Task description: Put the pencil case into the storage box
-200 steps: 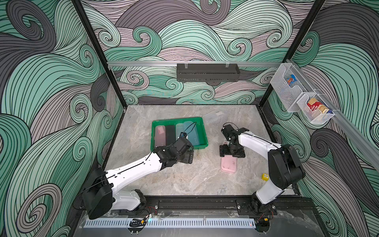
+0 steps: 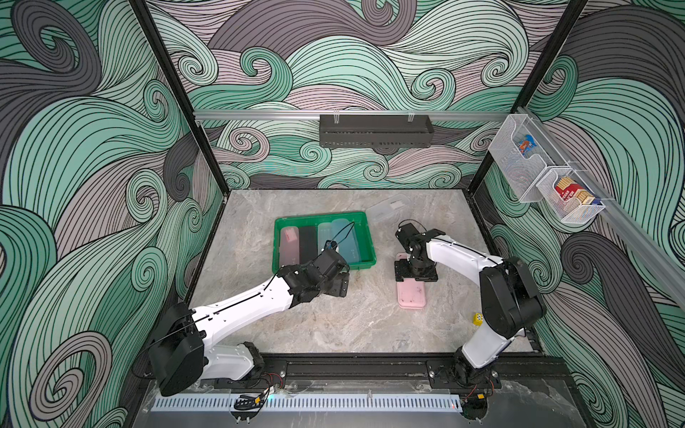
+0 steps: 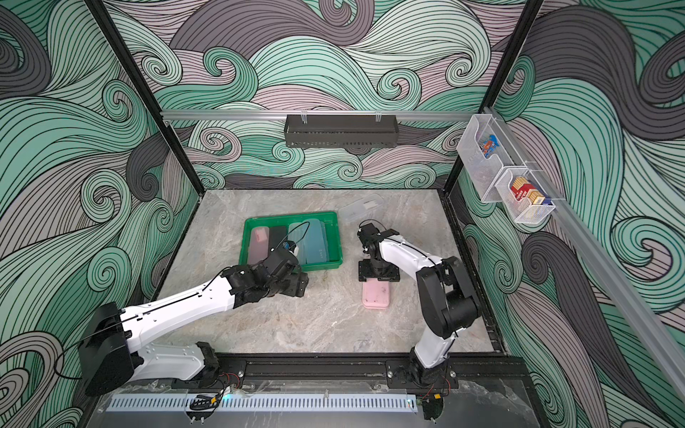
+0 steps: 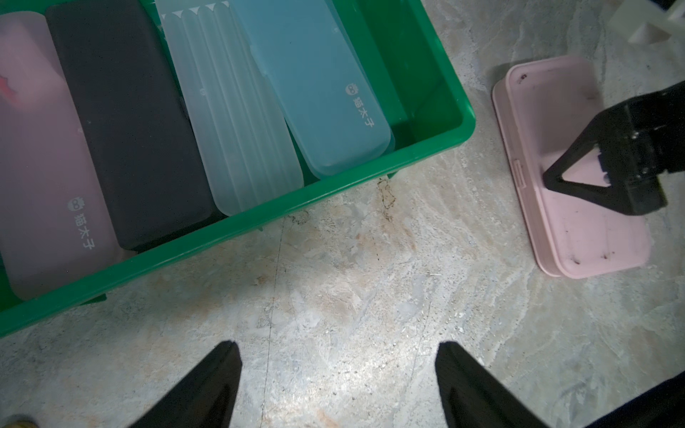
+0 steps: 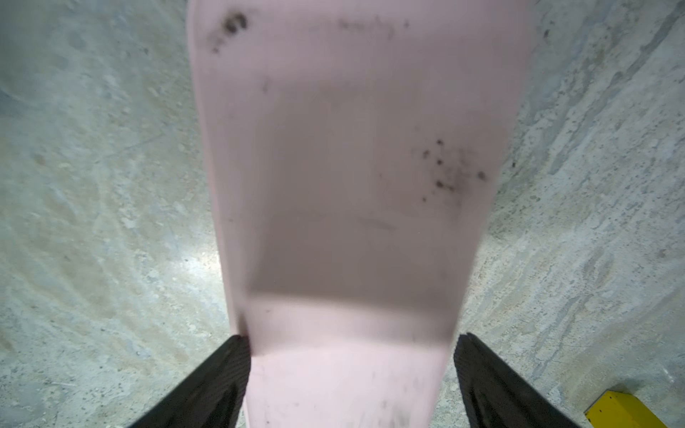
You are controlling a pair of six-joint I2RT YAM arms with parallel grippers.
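Observation:
A pink pencil case (image 2: 411, 294) lies flat on the grey table, to the right of the green storage box (image 2: 372, 246). My right gripper stands open over the case, its fingers (image 5: 221, 385) at either side of it; whether they touch it is unclear. In the left wrist view the right gripper's dark fingers reach over the case's lid (image 4: 556, 100). My left gripper is over the table in front of the box, fingers apart, with only bare tabletop between them.
Inside the box lie a pink case (image 4: 50, 164), a black case (image 4: 135, 135), a clear ribbed case (image 4: 235, 121) and a blue case (image 4: 314, 92). Behind the box's right end rests a clear container (image 2: 386, 209). A yellow cube (image 2: 477, 319) is at the right. Front centre is clear.
The right arm and the pink pencil case under it have shifted slightly left and away from the front edge. My left arm looks nearly unmoved.

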